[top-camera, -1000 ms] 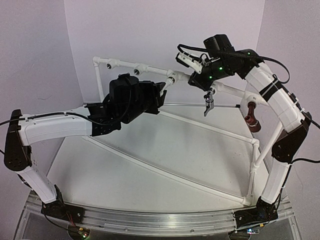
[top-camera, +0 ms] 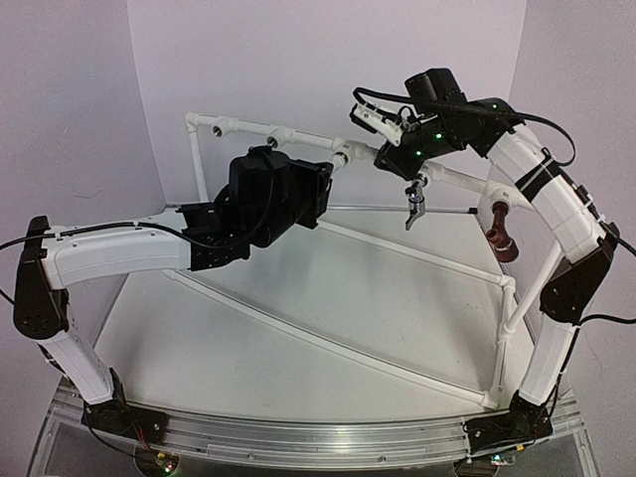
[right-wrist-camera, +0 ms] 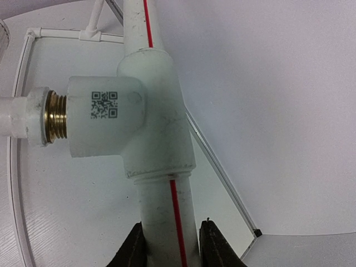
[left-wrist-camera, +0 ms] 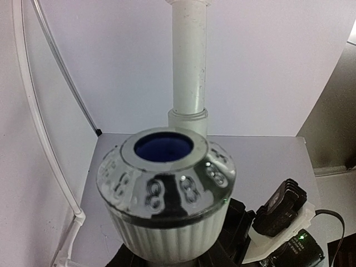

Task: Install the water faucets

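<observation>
A white faucet with a chrome, blue-centred end (left-wrist-camera: 164,183) fills the lower left wrist view. My left gripper (top-camera: 324,194) is around it, apparently shut, though the contact is hidden behind that end. In the right wrist view, the faucet's brass thread (right-wrist-camera: 55,117) lines up with the mouth of a white tee (right-wrist-camera: 105,119); several thread turns still show outside it. My right gripper is shut on the white pipe below this tee, one of its fingers (right-wrist-camera: 133,247) at each side.
Empty tee outlets (top-camera: 221,127) show at the rail's left. A chrome faucet (top-camera: 415,204) hangs right of the middle tee, and a dark red faucet (top-camera: 501,237) farther right, below the right arm. Lower frame pipes (top-camera: 328,343) cross the white floor.
My left gripper has shifted slightly right, towards the middle tee, carrying the white faucet. My right arm has stayed on the rail without visible movement.
</observation>
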